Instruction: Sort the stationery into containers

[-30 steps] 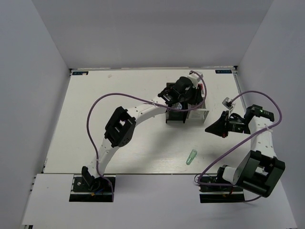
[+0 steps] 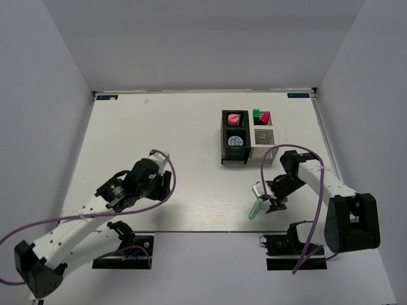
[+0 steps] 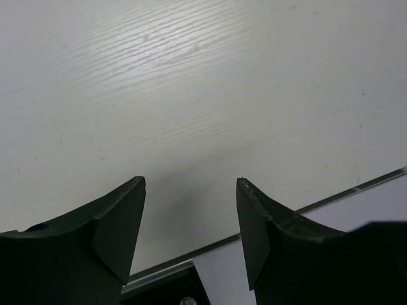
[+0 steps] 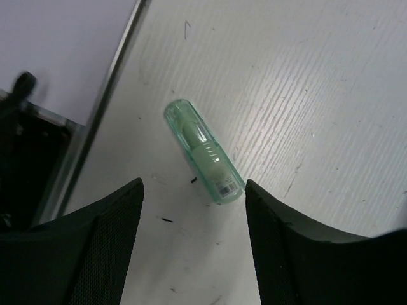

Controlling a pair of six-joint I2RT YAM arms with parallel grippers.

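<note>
Near the table's front edge lies a translucent green tube-shaped item (image 2: 255, 209), the top view shows. My right gripper (image 2: 268, 207) is beside it; in the right wrist view the green item (image 4: 205, 151) lies ahead of the right gripper, whose fingers stand wide apart with nothing held. Over bare table at the left hovers my left gripper (image 2: 164, 192). In its wrist view the left gripper is open, only table between the fingers. At the back right stand a black container (image 2: 224, 138) and a white container (image 2: 272, 151), side by side.
Inside the black container are a pink item (image 2: 233, 119) and a round dial-like item (image 2: 235, 141). A green item (image 2: 256, 113) and a red item (image 2: 265, 118) sit in the white container's back compartment. Much of the table's left and middle is clear.
My left arm has swung from the containers back to the front left. The right gripper has come forward and left to beside the green tube-shaped item, which has not visibly moved.
</note>
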